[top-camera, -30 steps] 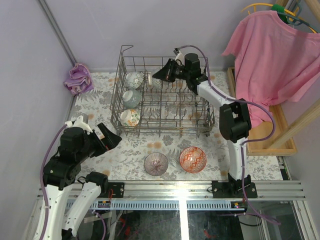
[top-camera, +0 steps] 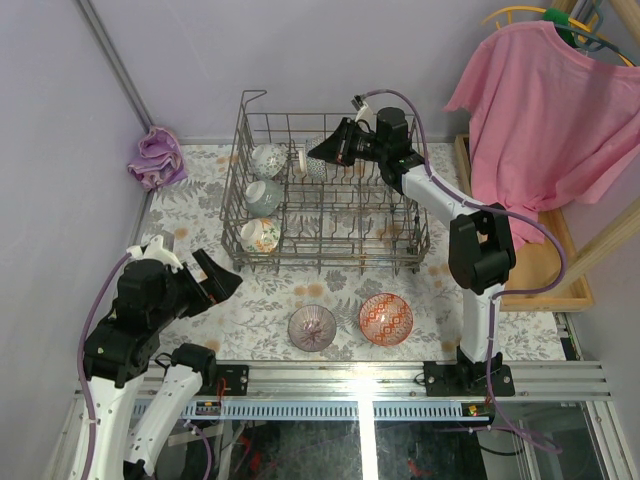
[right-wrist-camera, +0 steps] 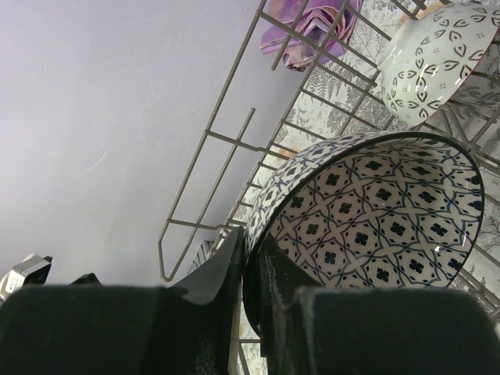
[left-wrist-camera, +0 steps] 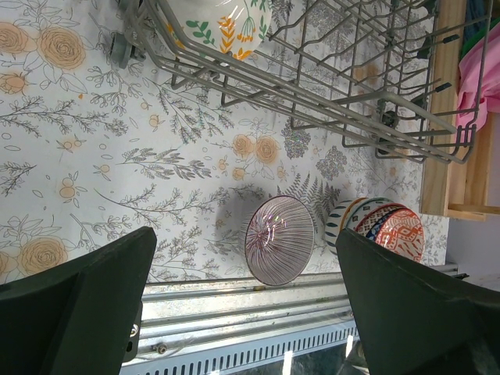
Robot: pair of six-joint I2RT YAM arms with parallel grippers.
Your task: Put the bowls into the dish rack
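In the wire dish rack, three bowls stand on edge along the left: a leaf-patterned one, a pale teal one and a floral one. At the rack's back middle my right gripper is shut on the rim of a blue-patterned bowl, held on its side. A pink ribbed bowl and stacked bowls with red pattern on top sit on the counter in front. My left gripper is open and empty, left of them.
A purple cloth lies at the back left. A pink shirt hangs on the right over a wooden tray. The rack's right half is clear of bowls.
My right gripper and arm have shifted slightly rightward and toward the front since about a second ago, still on the blue-patterned bowl. The left arm has barely moved.
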